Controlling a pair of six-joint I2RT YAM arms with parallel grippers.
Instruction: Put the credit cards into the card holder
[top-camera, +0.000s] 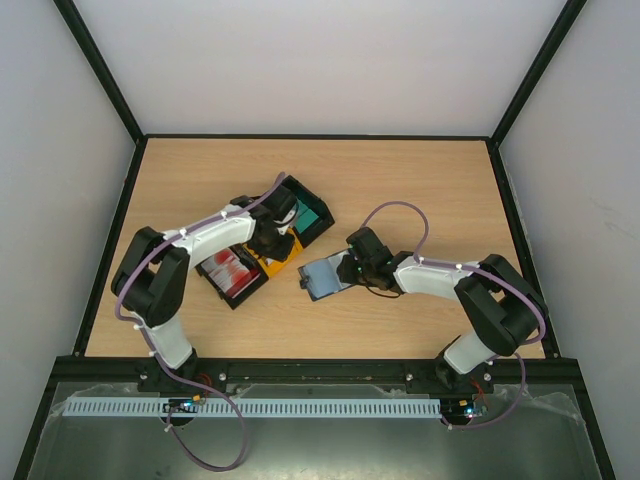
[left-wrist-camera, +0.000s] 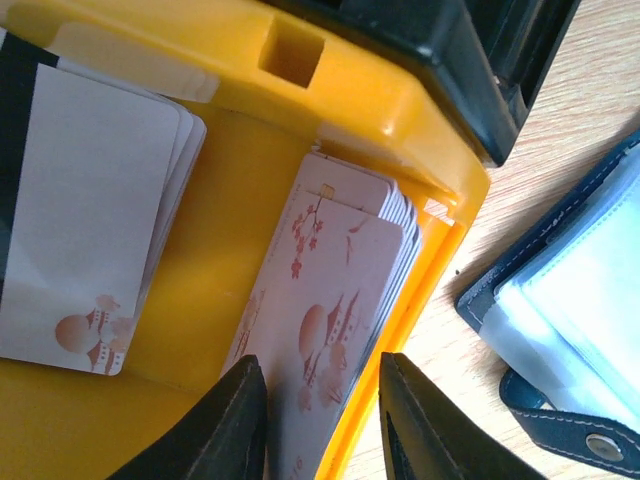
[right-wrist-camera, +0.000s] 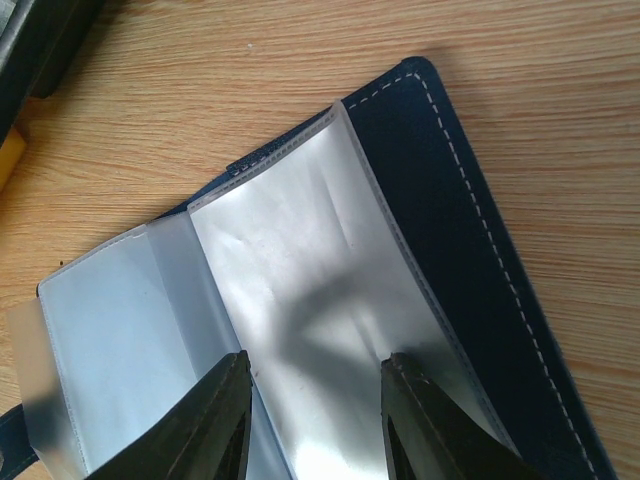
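A stack of white cards with a pink print (left-wrist-camera: 330, 300) leans against the right wall of the yellow tray (left-wrist-camera: 210, 250). More white cards (left-wrist-camera: 85, 200) lie at the tray's left. My left gripper is part open over the stack, its left finger overlapping the cards and its right finger outside the tray wall. The dark blue card holder (top-camera: 325, 275) lies unfolded on the table, with pale clear sleeves (right-wrist-camera: 310, 270). My right gripper hovers over a sleeve, fingers apart, nothing visible between them.
Black boxes flank the yellow tray, one with red-and-white contents (top-camera: 228, 272) and one with a green inside (top-camera: 307, 215). A snap strap (left-wrist-camera: 580, 430) sticks out from the holder. Bare wood lies around the boxes and behind both arms.
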